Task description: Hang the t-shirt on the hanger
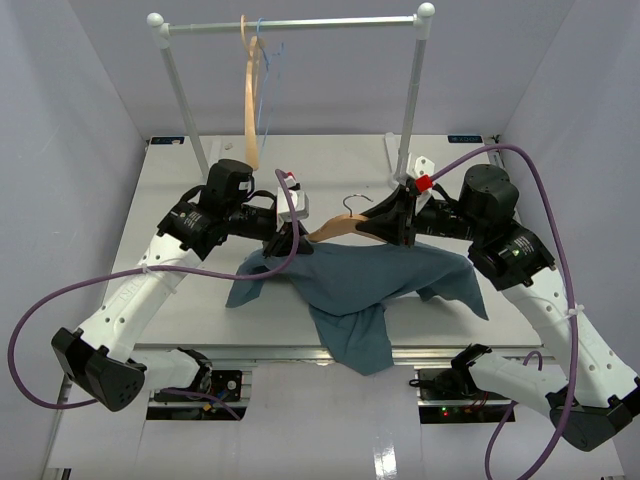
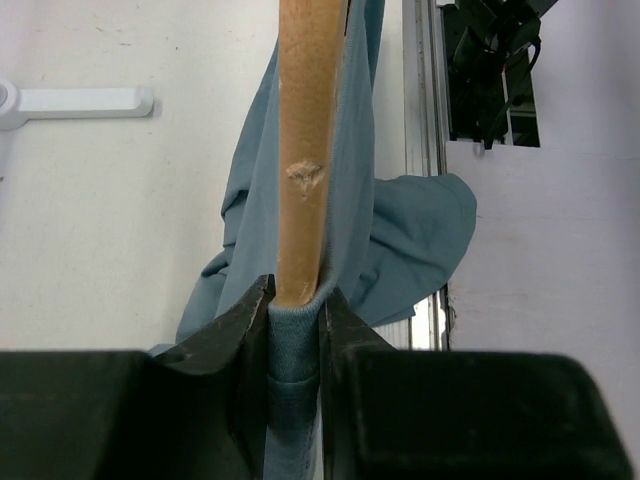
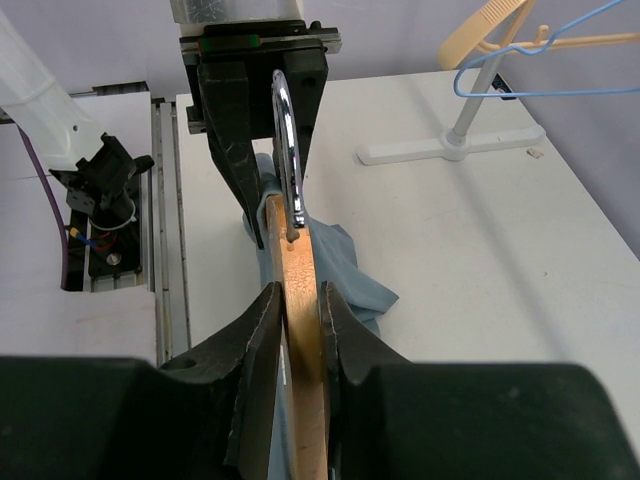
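A blue-grey t-shirt lies draped on the white table, hanging over its front edge. A wooden hanger with a metal hook is held above it by my right gripper, shut on the hanger's body. My left gripper is at the hanger's left end; in the left wrist view its fingers close round blue fabric at the tip of the wooden hanger, which reaches into the cloth.
A white rail stands behind, with wooden and blue hangers hanging at its left. The back of the table is clear.
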